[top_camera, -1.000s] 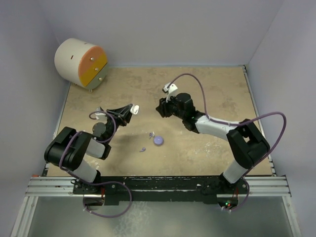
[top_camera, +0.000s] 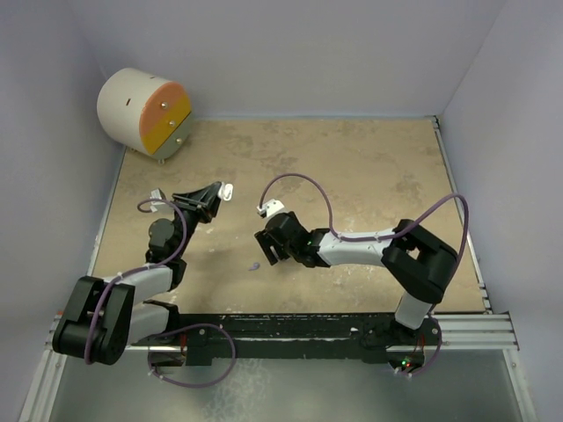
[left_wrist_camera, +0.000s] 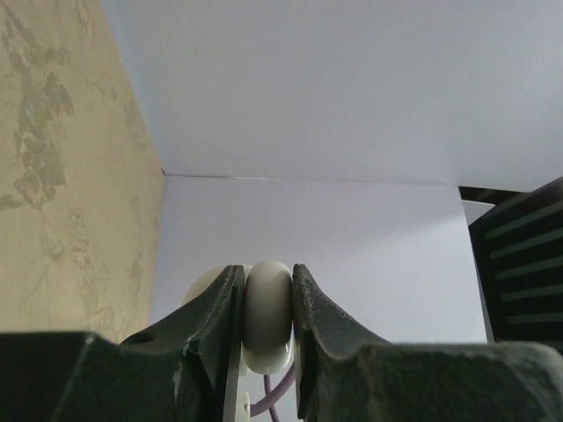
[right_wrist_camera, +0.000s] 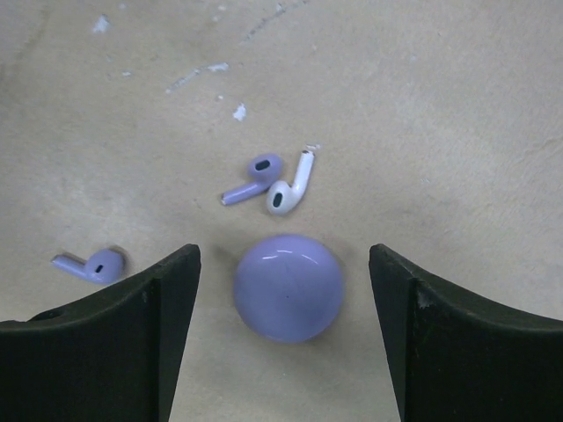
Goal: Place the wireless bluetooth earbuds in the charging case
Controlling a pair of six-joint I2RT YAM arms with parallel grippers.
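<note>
My left gripper is shut on a white rounded charging case (left_wrist_camera: 266, 312), held up at the left of the top view. My right gripper stands open over a purple round case (right_wrist_camera: 288, 290) on the table, one finger to either side of it in the wrist view. Just beyond lie a purple earbud (right_wrist_camera: 259, 176) and a white earbud (right_wrist_camera: 290, 189), close together. Another purple earbud (right_wrist_camera: 101, 264) lies apart to the left. In the top view the right arm hides the purple case.
A white drum with coloured panels (top_camera: 141, 114) stands at the back left of the tan table. Walls edge the table, and its back and right areas are clear.
My right gripper has come forward and left from the back middle to over the purple case. The left arm moved slightly left, still holding the white object.
</note>
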